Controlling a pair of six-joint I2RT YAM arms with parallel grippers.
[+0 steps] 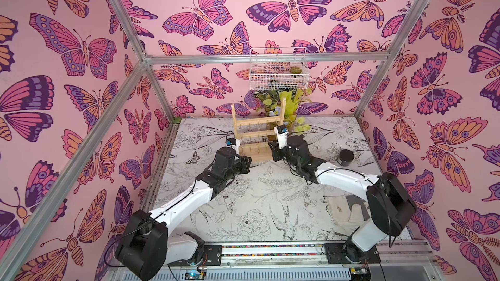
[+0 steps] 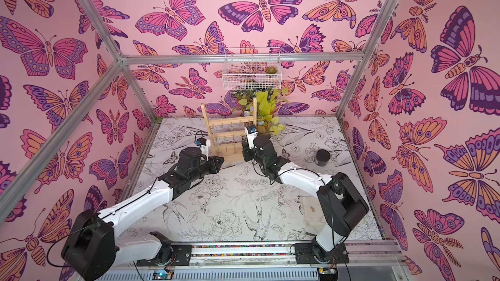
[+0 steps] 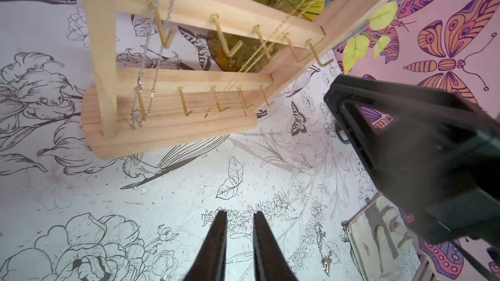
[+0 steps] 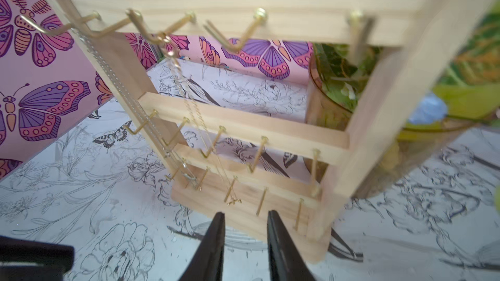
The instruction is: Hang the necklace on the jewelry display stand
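The wooden jewelry display stand (image 1: 258, 121) stands at the back of the table, with rows of brass hooks. A silver necklace (image 4: 117, 78) hangs at its left end, its pendant low by the base. A thin gold necklace (image 4: 195, 106) hangs from an upper hook further in, its lower end near the base. My left gripper is in front of the stand, fingers parted and nothing between them. Facing the stand from the right, my right gripper also has a gap between its fingers, with nothing in it.
A leafy plant in a glassy pot (image 4: 333, 93) stands right behind the stand. A dark round cup (image 1: 345, 157) sits to the right, and a pale cloth pouch (image 1: 343, 210) lies at front right. The front middle table is clear but for a silvery necklace just left of the pouch.
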